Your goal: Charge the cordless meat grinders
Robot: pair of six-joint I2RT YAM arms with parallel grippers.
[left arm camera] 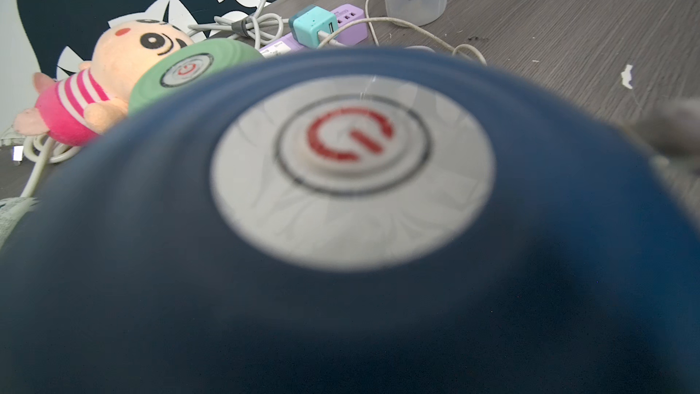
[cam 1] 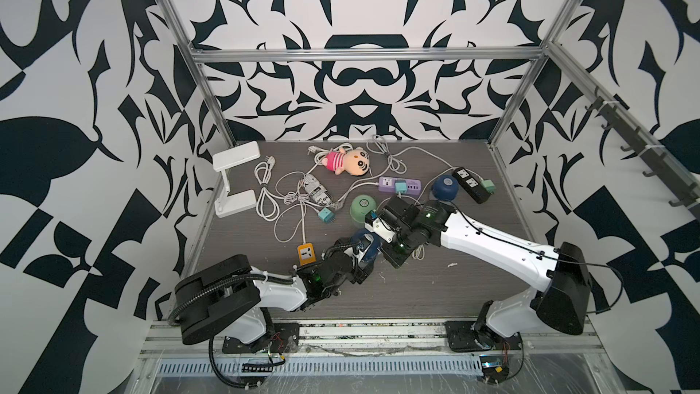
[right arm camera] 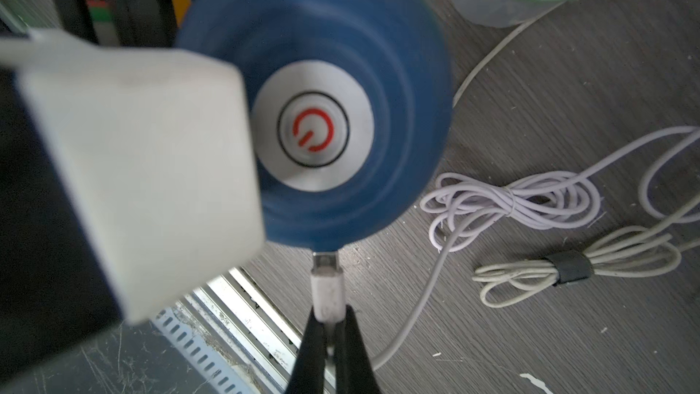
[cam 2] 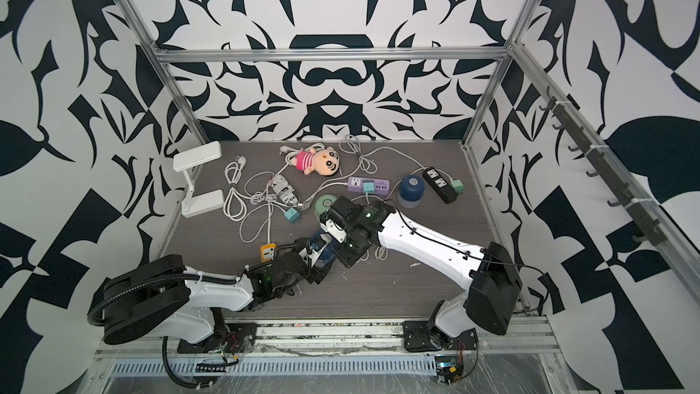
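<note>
A blue-topped grinder (left arm camera: 583, 175) fills the left wrist view, its red power mark facing up. My left gripper (cam 1: 362, 254) is open around this grinder, its fingertips mostly hidden. In the right wrist view, the thin black fingers of my right gripper are shut on a white charging plug (right arm camera: 328, 292). The plug's metal tip meets the blue grinder's lower edge and still shows partly; the socket itself is hidden. A green grinder (cam 1: 362, 208) stands just behind, and another blue grinder (cam 1: 444, 187) stands farther right.
Behind the arms lie a purple power strip (cam 1: 399, 184) with a teal adapter (cam 1: 401, 186), a plush doll (cam 1: 350, 161) and a black strip (cam 1: 471, 184). Loose cables, a white lamp (cam 1: 235, 203) and an orange socket block (cam 1: 306, 252) occupy the left. Front right is bare.
</note>
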